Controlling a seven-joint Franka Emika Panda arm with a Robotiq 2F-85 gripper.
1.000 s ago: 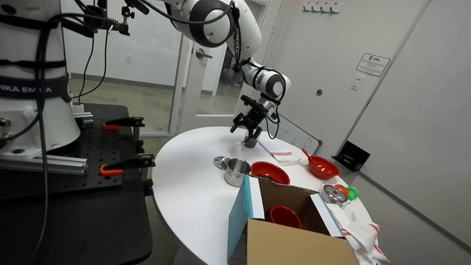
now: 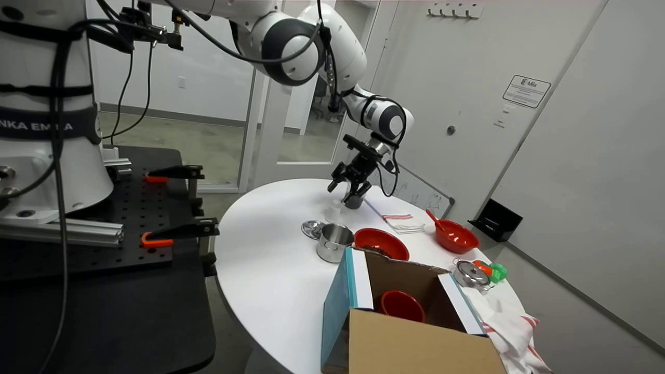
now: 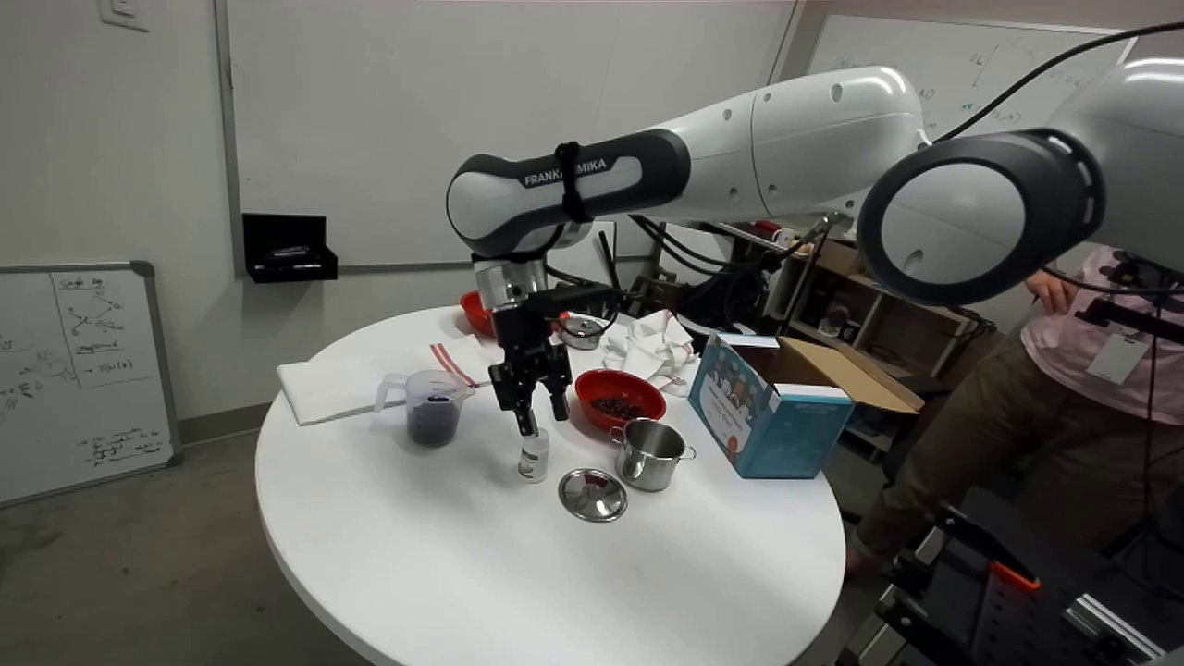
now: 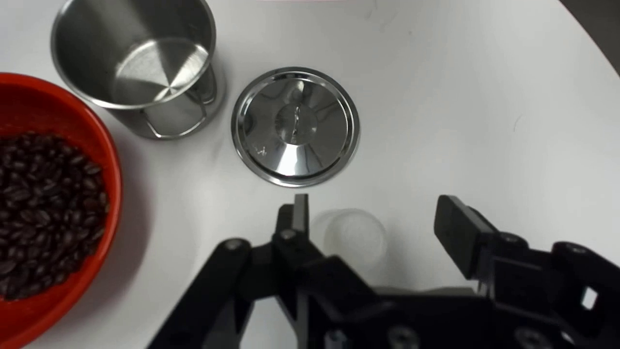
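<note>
A small white bottle (image 3: 534, 460) stands upright on the table. Its round white cap (image 4: 355, 239) shows between the two finger lines in the wrist view, nearer the left finger. My gripper (image 3: 543, 420) hangs just above and partly behind the bottle in exterior view 2. Its black fingers (image 4: 459, 232) are apart, with a gap on both sides of the cap, so nothing is gripped. In exterior view 1 the gripper (image 2: 340, 192) is over the far part of the table, close above the bottle (image 2: 333, 215).
Close by are a steel lid (image 4: 295, 127), a steel pot (image 4: 168, 99) and a red bowl (image 4: 107, 168) of dark beans. A clear measuring jug (image 3: 435, 405) stands left of the gripper. An open blue box (image 3: 766, 416) occupies the right side. The table's front is clear.
In exterior view 1 my gripper has shifted slightly right and down, while the upper arm has swung a little. Bottle, lid and pot have stayed where they were.
</note>
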